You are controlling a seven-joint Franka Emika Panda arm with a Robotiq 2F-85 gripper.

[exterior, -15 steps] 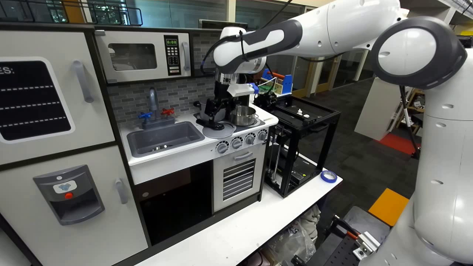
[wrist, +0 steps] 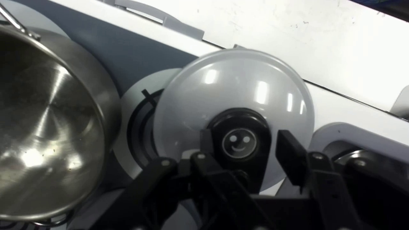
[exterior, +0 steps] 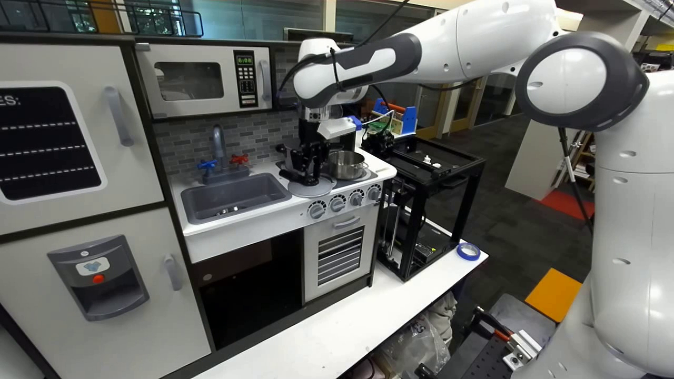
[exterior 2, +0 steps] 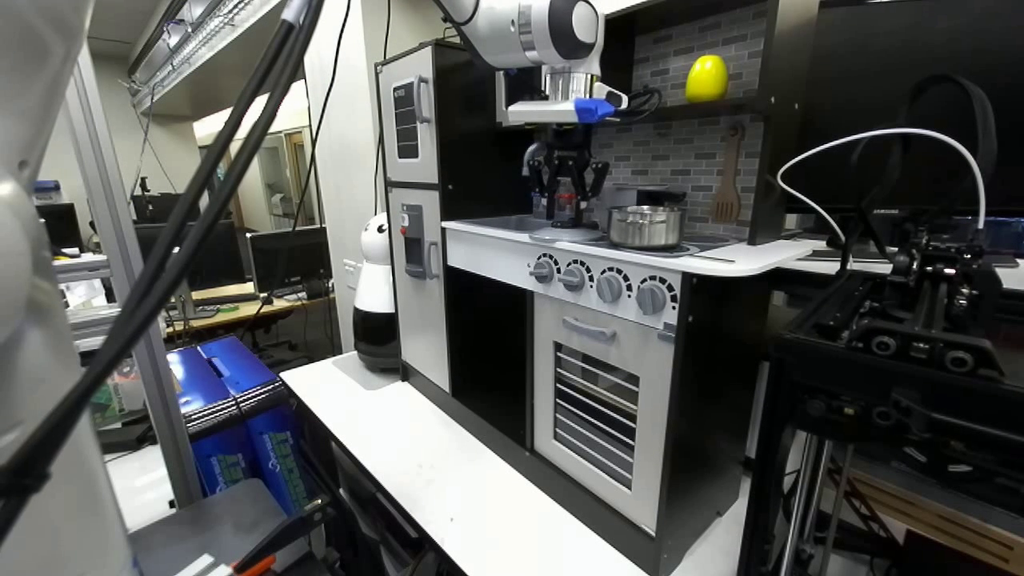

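A round grey lid (wrist: 234, 84) lies by the stove's edge, partly over a burner ring. On it is a black handle (wrist: 239, 122) with a white smiley face. My gripper is over the lid, part open, its fingers (wrist: 290, 151) apart on either side of the handle. Clear space shows between the handle and the right finger; contact on the left is hard to tell. In exterior view 1 the gripper (exterior: 310, 180) points down at the lid (exterior: 322, 187). The steel pot (wrist: 88, 72) stands uncovered beside the lid.
The grey sink (exterior: 278, 189) is on the lid's other side, with a tap (exterior: 218, 142) behind. A grey pan (exterior: 292, 151) stands at the stove's back. Knobs (exterior: 337, 202) line the stove front. A black printer frame (exterior: 464, 208) occupies the right.
The arm has shifted slightly left and lower in exterior view 1. My gripper now points more nearly straight down over the lid, which seems to stay in place.
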